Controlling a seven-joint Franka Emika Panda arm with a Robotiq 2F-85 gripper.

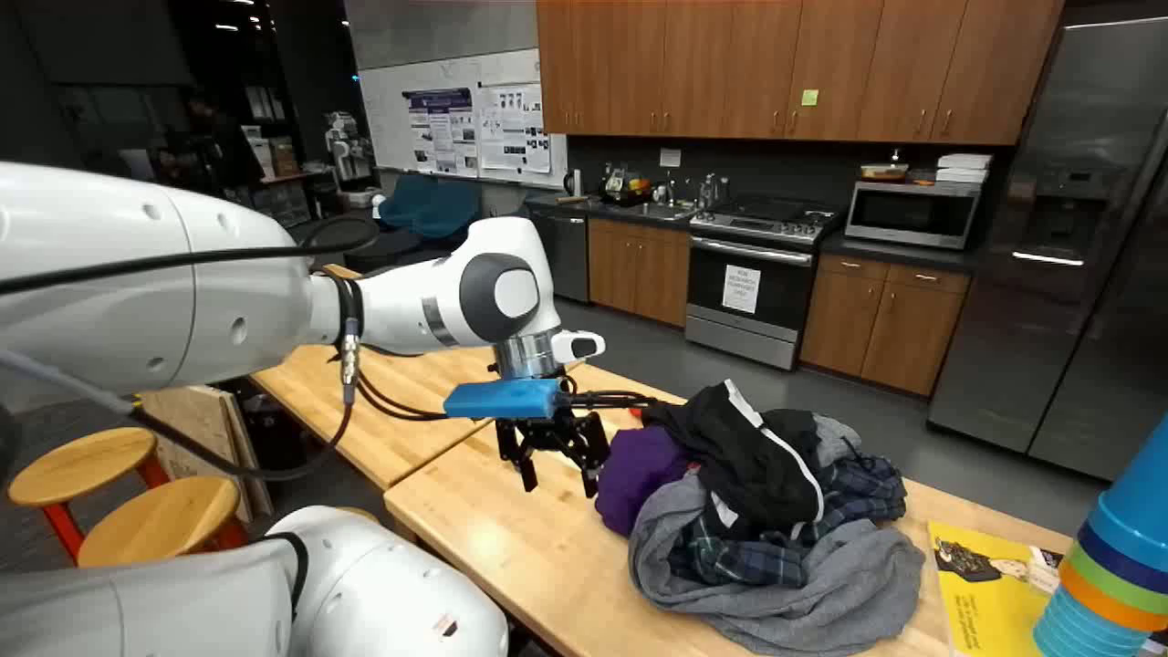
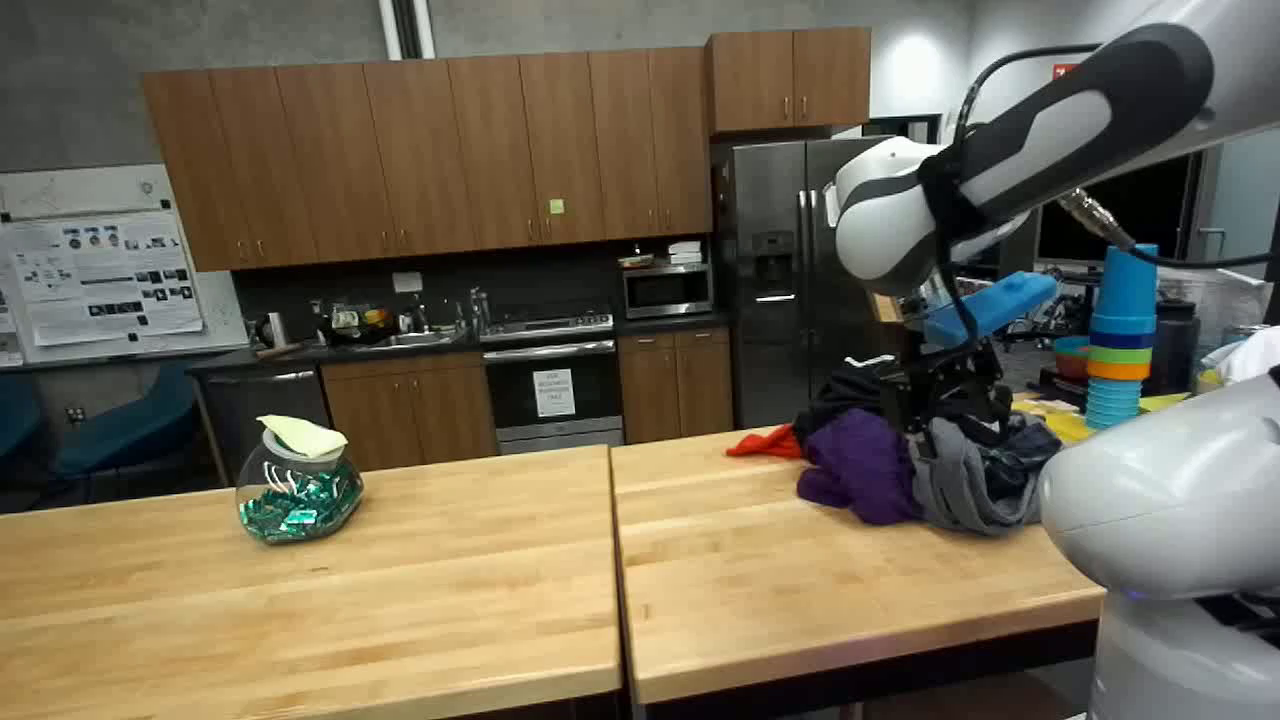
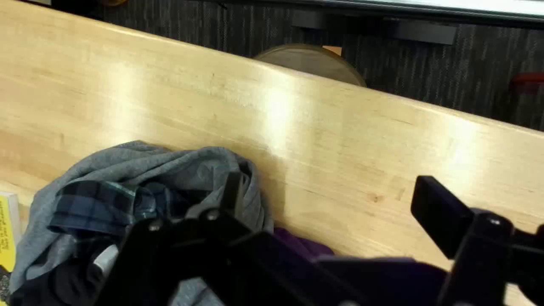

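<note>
A heap of clothes lies on the wooden table: a black garment with a white stripe [image 1: 756, 449], a grey cloth [image 1: 777, 597], dark plaid fabric [image 1: 750, 557] and a purple cloth [image 1: 641, 471]. In the second exterior view a red cloth [image 2: 768, 443] sticks out at the heap's left. My gripper [image 1: 560, 482] is above the table beside the purple cloth, fingers pointing down. From the wrist, the gripper is open, its fingers wide apart with bare table between the tips. Grey cloth [image 3: 204, 163] shows behind the left finger; purple cloth [image 3: 306, 245] is partly hidden by the gripper.
A yellow book [image 1: 985, 597] and a stack of coloured cups [image 1: 1106, 564] stand past the heap. On the other table is a glass jar of green-wrapped pieces [image 2: 300, 498]. Bare tabletop [image 2: 768, 576] lies in front of the clothes. Stools [image 1: 164, 520] stand beside the table.
</note>
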